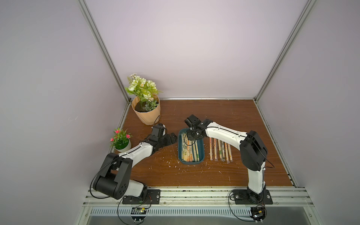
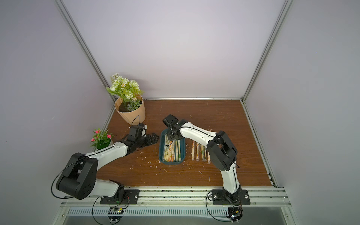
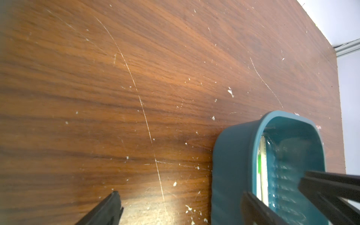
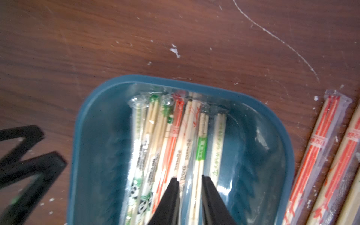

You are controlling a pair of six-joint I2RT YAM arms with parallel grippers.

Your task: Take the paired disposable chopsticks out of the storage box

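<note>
A teal storage box (image 1: 180,157) on the wooden table holds several wrapped chopstick pairs (image 4: 170,142), lying lengthwise. My right gripper hangs over the box, its two fingertips a little apart above the chopsticks; whether anything is between them cannot be told. My left gripper (image 1: 174,138) stands open just left of the box rim, nothing between its fingers. In the left wrist view the box's end and some chopsticks show at lower right.
Several wrapped pairs (image 1: 221,150) lie in a row right of the box. A large flower pot (image 1: 146,114) stands at back left, a small plant (image 1: 123,144) at left. The back right of the table is clear.
</note>
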